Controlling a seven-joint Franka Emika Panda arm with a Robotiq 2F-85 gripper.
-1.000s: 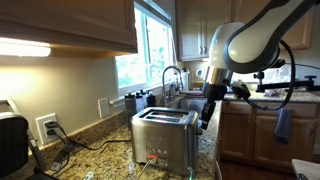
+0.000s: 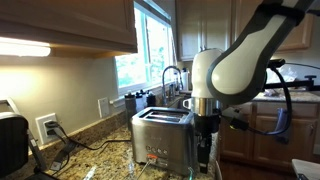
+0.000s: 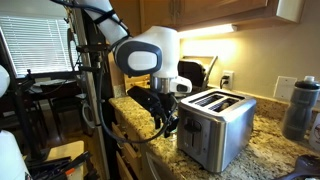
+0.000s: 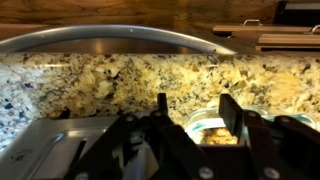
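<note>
My gripper stands open in the wrist view, its two dark fingers apart. Just below and between them shows the rim of a clear glass-like container, partly covered by the fingers; speckled counter shows through it. A silver toaster stands upright on the counter, and its corner fills the lower left of the wrist view. Exterior view 1 has the gripper low beside the toaster, on the counter's front side. That container cannot be made out clearly in the exterior views.
The granite counter runs along the wall, with a dark bottle behind the toaster. Wooden cabinets hang overhead. Along the counter's edge, a grey curved band crosses the wrist view.
From above and beside the toaster's top, my gripper has come down along its side, close to the counter. The toaster has stayed where it was.
</note>
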